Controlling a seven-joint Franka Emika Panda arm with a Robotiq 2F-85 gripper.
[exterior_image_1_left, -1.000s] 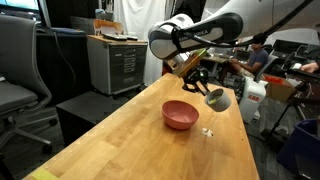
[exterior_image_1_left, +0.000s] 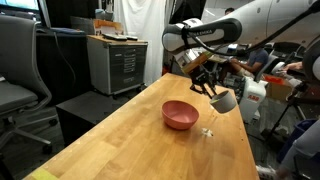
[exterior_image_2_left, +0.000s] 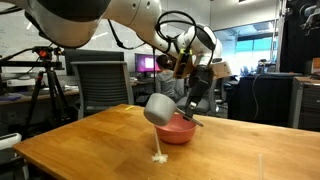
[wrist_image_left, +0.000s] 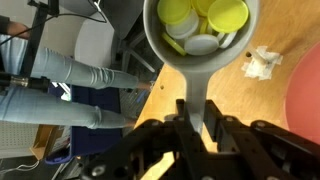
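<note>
A light grey cup-like pan (exterior_image_1_left: 224, 102) with a handle hangs above the table, and my gripper is shut on its handle (wrist_image_left: 196, 95). Inside the pan, the wrist view shows several yellow and white round pieces (wrist_image_left: 228, 14). The pan (exterior_image_2_left: 160, 109) is tilted in exterior view 2. Close beside it, on the table, stands a red bowl (exterior_image_1_left: 180, 115); its inside cannot be seen well. A small white crumpled piece (exterior_image_1_left: 207, 132) lies on the table near the bowl, below the pan.
The wooden table (exterior_image_1_left: 120, 145) is clear over its long near part. A person in jeans (wrist_image_left: 60, 85) is beside the table edge in the wrist view. Office chairs (exterior_image_1_left: 20, 70) and a drawer cabinet (exterior_image_1_left: 118, 66) stand beyond the table.
The arm and the pan have shifted slightly right in exterior view 1, and the pan's tilt has changed a little. The bowl and the white piece stay where they were.
</note>
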